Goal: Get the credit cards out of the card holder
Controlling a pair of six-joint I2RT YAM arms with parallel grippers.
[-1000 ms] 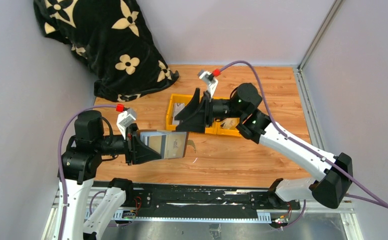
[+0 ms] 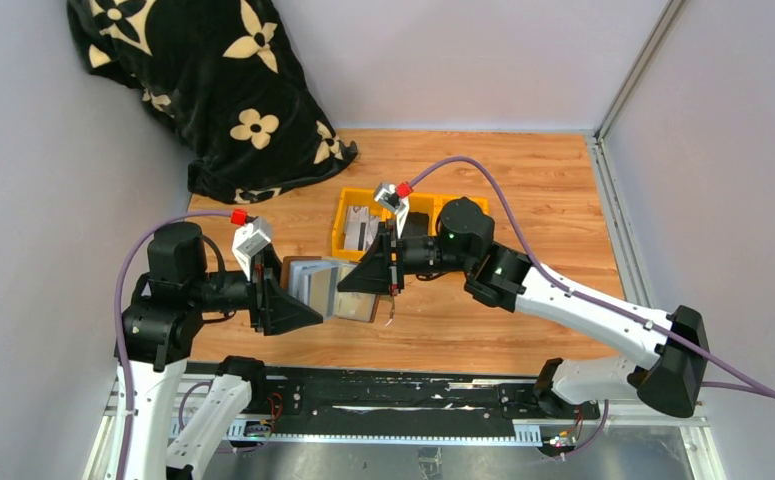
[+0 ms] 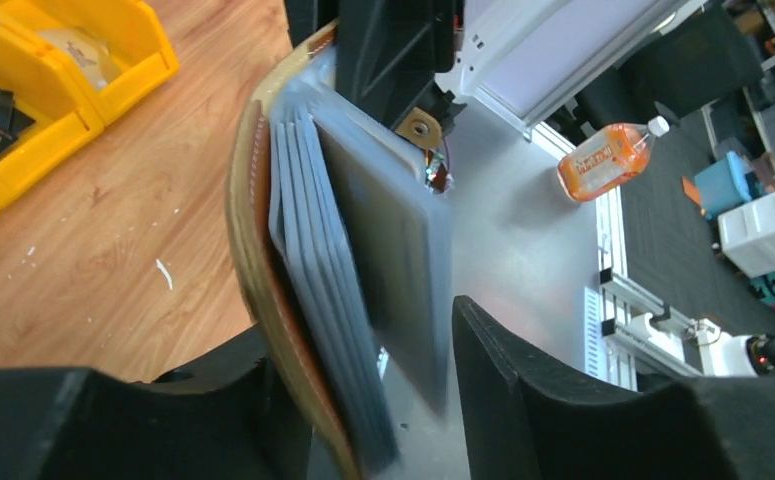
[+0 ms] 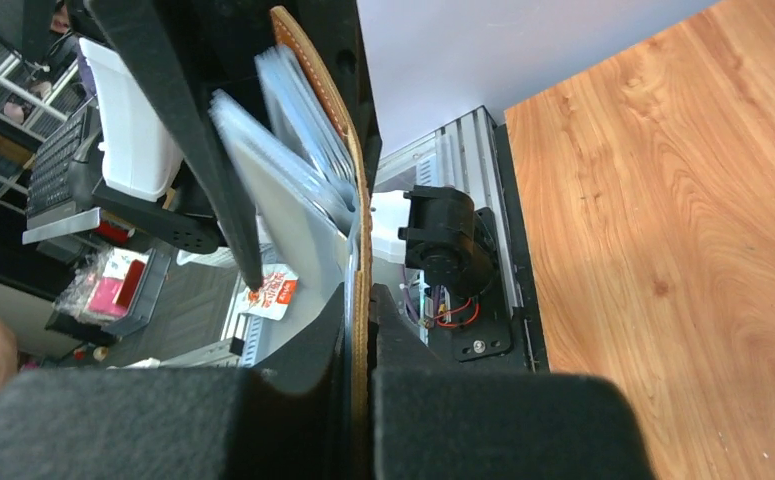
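Observation:
The brown card holder (image 2: 358,308) is held up open between the two arms, its clear bluish sleeves (image 3: 313,190) fanned out; pale cards show through them in the top view. My right gripper is shut on the holder's edge, its brown cover (image 4: 335,100) rising from between the fingers. Around the opposite end stands my left gripper, open, its fingers (image 3: 508,370) spread to either side of the cover and sleeves. A gap shows between the sleeves and the left gripper's right-hand finger. Whether the other finger touches the cover cannot be told.
Behind the right gripper sits a yellow divided bin (image 2: 338,238) with a few items in it. A black flowered cushion (image 2: 233,100) fills the back left. Bare wooden table (image 2: 533,200) lies to the right and in front.
My right gripper came left and down to the holder's right end and shut on it. The left gripper has opened around its end, and the holder has moved a little right.

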